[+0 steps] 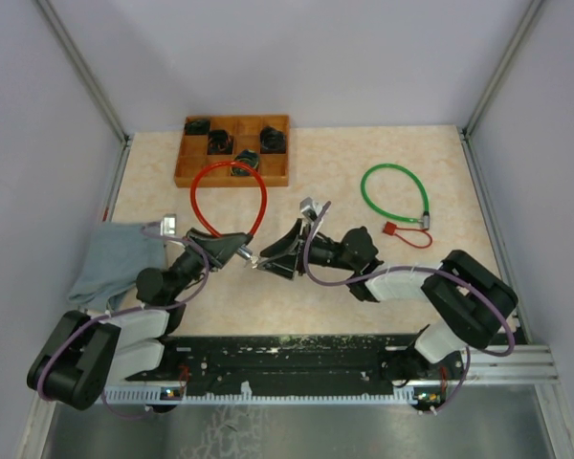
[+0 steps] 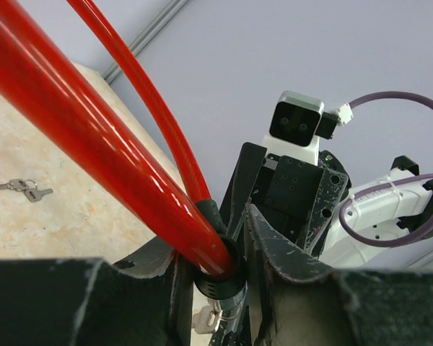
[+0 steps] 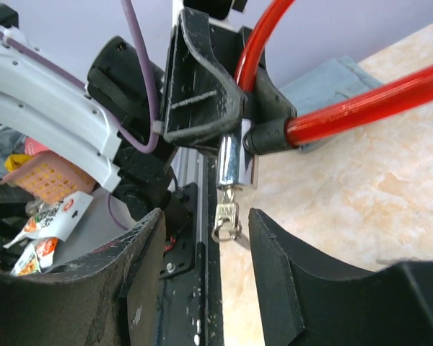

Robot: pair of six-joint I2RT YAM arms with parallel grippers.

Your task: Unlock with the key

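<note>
My left gripper (image 1: 237,244) is closed around the lock end of the red cable lock (image 1: 263,191), whose loop rises above it. In the right wrist view a key (image 3: 226,220) sticks out of the silver lock cylinder (image 3: 234,155), with a ring on it. My right gripper (image 1: 273,258) stands open just beside it; in that view the key is between and slightly beyond its fingertips, not gripped. In the left wrist view two loose keys (image 2: 29,189) lie on the table.
A wooden compartment tray (image 1: 231,129) is at the back, a green cable lock (image 1: 394,173) with a red tag at the right, and a grey cloth (image 1: 115,263) at the left. The table's middle is mostly clear.
</note>
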